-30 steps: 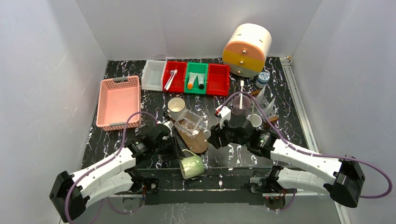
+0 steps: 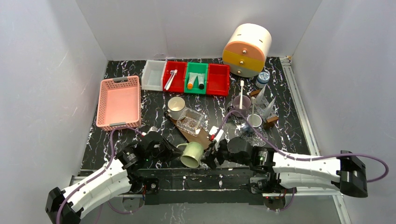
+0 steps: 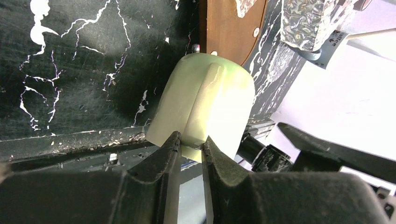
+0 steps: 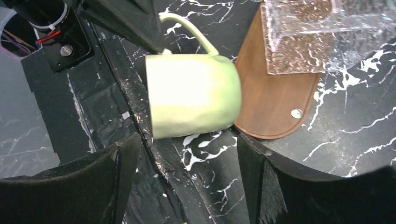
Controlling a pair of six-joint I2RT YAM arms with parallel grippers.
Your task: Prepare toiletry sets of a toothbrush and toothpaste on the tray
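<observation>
A light green mug (image 2: 192, 155) is held above the table's front edge, tilted, its handle gripped by my left gripper, which is shut on it. On the mug's right side, my right gripper stands open, with the mug's body (image 4: 191, 95) in front of the gap between its fingers. In the top view, toothbrushes (image 2: 171, 80) lie in the tray's left red compartment (image 2: 179, 69). Two toothpaste tubes, one orange-capped (image 2: 191, 81) and one black-capped (image 2: 201, 82), lie in the green compartment. More toothbrushes (image 2: 241, 93) stand in cups at the right.
A pink basket (image 2: 119, 103) stands at the left. A beige mug (image 2: 176, 105), a clear box (image 2: 190, 122) and a brown board (image 2: 202, 139) occupy the middle. Cups, a blue-lidded jar (image 2: 263, 78) and a round drawer unit (image 2: 247, 49) stand at the right.
The green mug has shifted slightly and changed its tilt in my left gripper. My right gripper has come left and nearer the front, up close to the mug.
</observation>
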